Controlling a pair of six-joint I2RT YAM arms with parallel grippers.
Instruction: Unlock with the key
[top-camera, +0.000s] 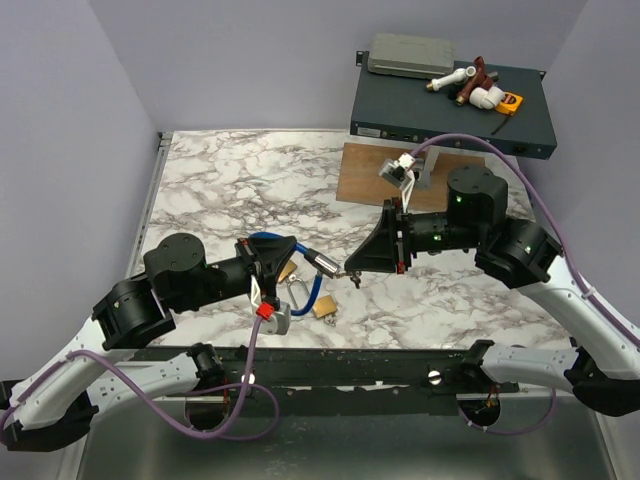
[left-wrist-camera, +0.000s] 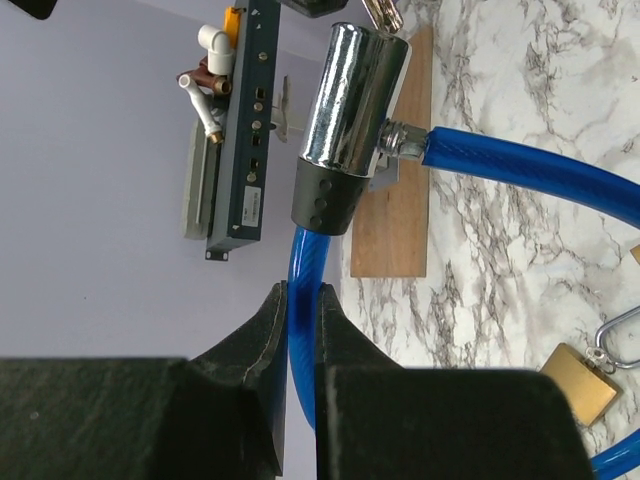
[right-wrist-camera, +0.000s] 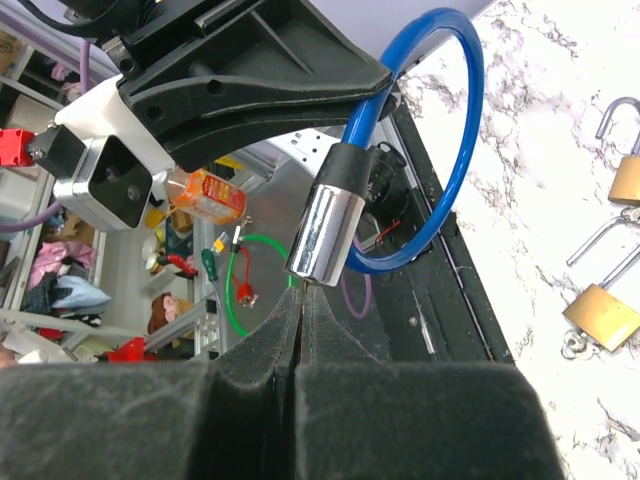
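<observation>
A blue cable lock (top-camera: 327, 264) with a chrome cylinder is held up by my left gripper, which is shut on its blue cable just behind the black collar. The cylinder's end faces my right gripper (top-camera: 347, 268). In the right wrist view the right fingers meet right by the chrome cylinder (right-wrist-camera: 326, 235), with a thin strip of key (right-wrist-camera: 306, 291) between them and the cylinder. A metal key piece (left-wrist-camera: 384, 14) shows at the cylinder's end in the left wrist view. Whether its blade sits inside the keyhole cannot be told.
Open brass padlocks (top-camera: 323, 306) lie on the marble table (top-camera: 230, 180) below the lock. At the back stand a brown board (top-camera: 360, 172) and a dark rack unit (top-camera: 400, 107) carrying pipe fittings. The marble's left and right sides are free.
</observation>
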